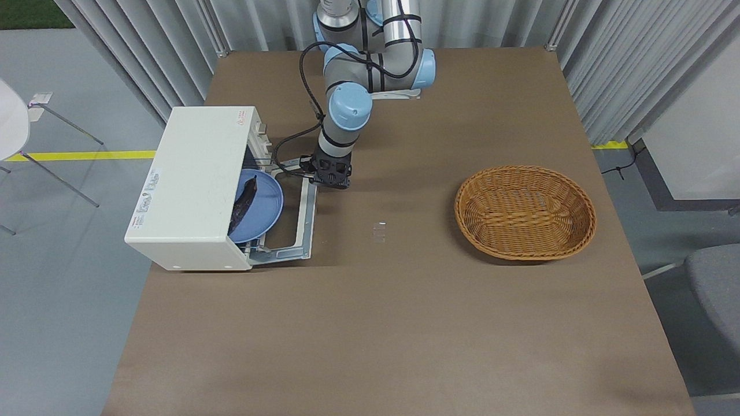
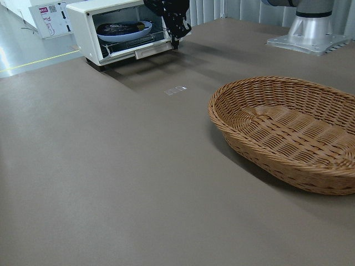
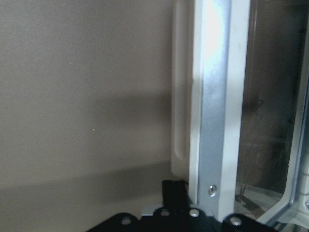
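A white toaster oven [image 1: 184, 187] stands at the table's left with its glass door [image 1: 304, 222] down and open. A blue plate [image 1: 267, 204] with a long dark item [image 1: 243, 204] on it sits in the oven opening. My gripper is at the door's outer edge, against the handle side [image 3: 212, 121]; in the front view it is mostly hidden under the wrist. Its fingertips look close together, but whether anything is between them is unclear.
A wicker basket [image 1: 525, 211] sits on the right of the brown table [image 1: 388, 326]. The middle and front of the table are clear apart from small clear patches.
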